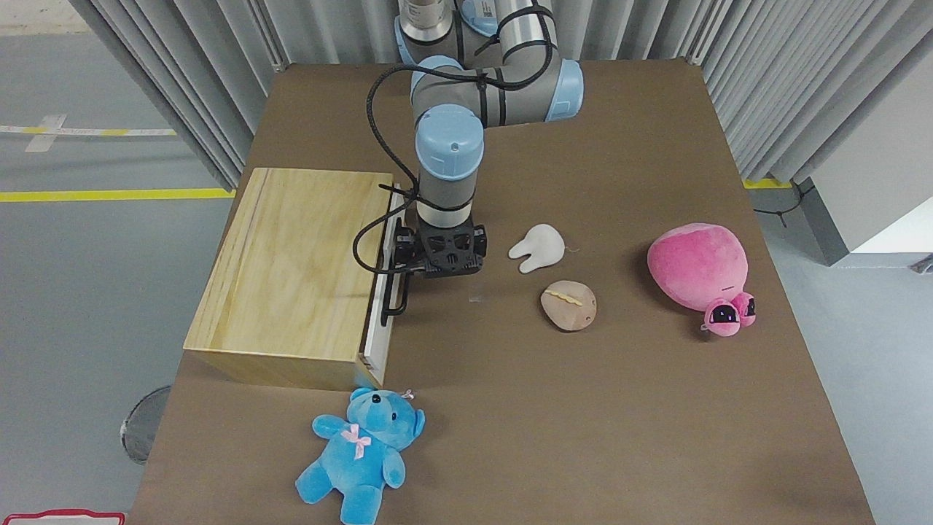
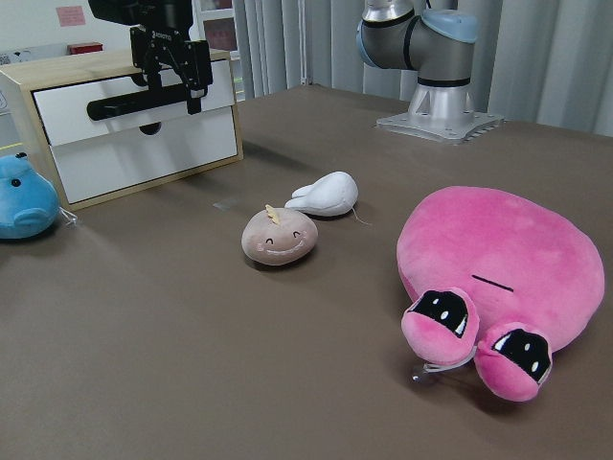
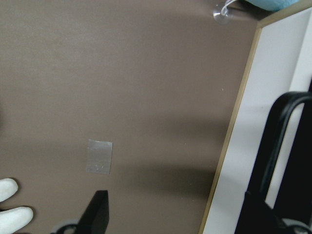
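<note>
My gripper (image 2: pixel 174 81) is at the top drawer (image 2: pixel 77 111) of the wooden cabinet (image 1: pixel 280 262), its fingertips by the black bar handle (image 2: pixel 120 103). In the front view the drawer front stands slightly out from the cabinet body. The wrist view shows the black handle (image 3: pixel 275 141) and dark finger parts at the bottom; whether the fingers are shut on the handle I cannot tell.
A blue bear (image 1: pixel 363 464) lies in front of the cabinet. A white plush (image 1: pixel 542 248), a beige round plush (image 1: pixel 568 305) and a large pink plush (image 1: pixel 695 267) lie to the right, with free table between and in front of them.
</note>
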